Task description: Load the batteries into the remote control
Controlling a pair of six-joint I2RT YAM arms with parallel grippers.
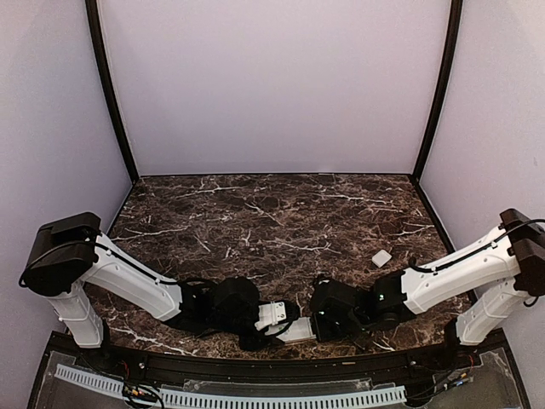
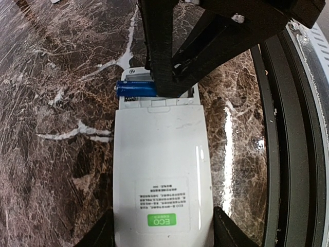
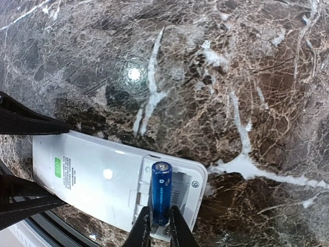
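My left gripper is shut on the white remote (image 2: 160, 154), gripping it by its sides. At the remote's far end the battery compartment is uncovered. A blue battery (image 3: 161, 190) lies in or on it, across the remote's width. My right gripper has its fingertips at the lower end of this battery. In the left wrist view those fingers cover part of the battery. Whether they grip it is unclear.
A small white square piece (image 1: 381, 257) lies on the marble table (image 1: 264, 213) at the right. The remote is close to the table's dark front edge (image 1: 264, 366). The back of the table is clear.
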